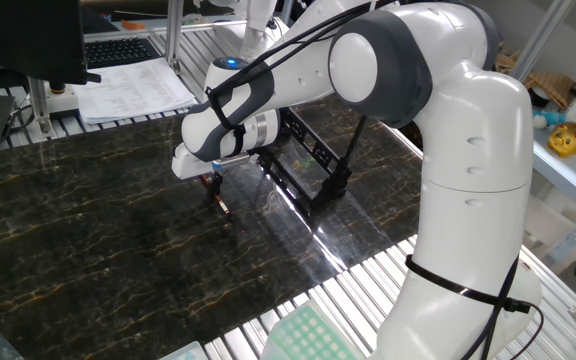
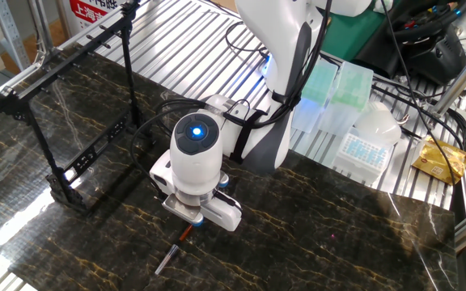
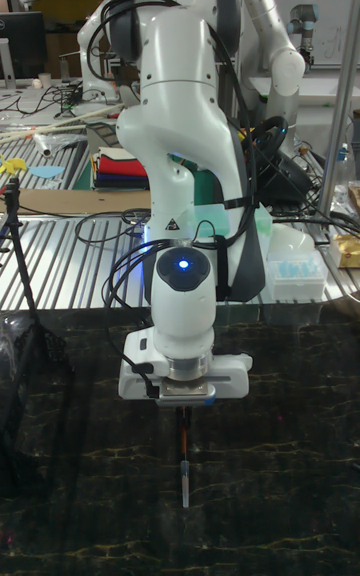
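A thin pen-like stick, reddish-brown with a pale end, shows beneath my hand at the dark marbled table. In exterior view 2 its pale end sticks out from under the hand, while the other end is hidden. My gripper points down, its dark fingers right at the stick. From the front, the stick runs out toward the camera from below the hand. The fingers look close together, but whether they grip the stick or merely stand around it cannot be made out.
A black frame stands on the table close beside the hand. Pale green boxes and a white tip rack sit on the slatted metal surface near the arm's base. Papers lie at the far edge. Much of the marbled top is bare.
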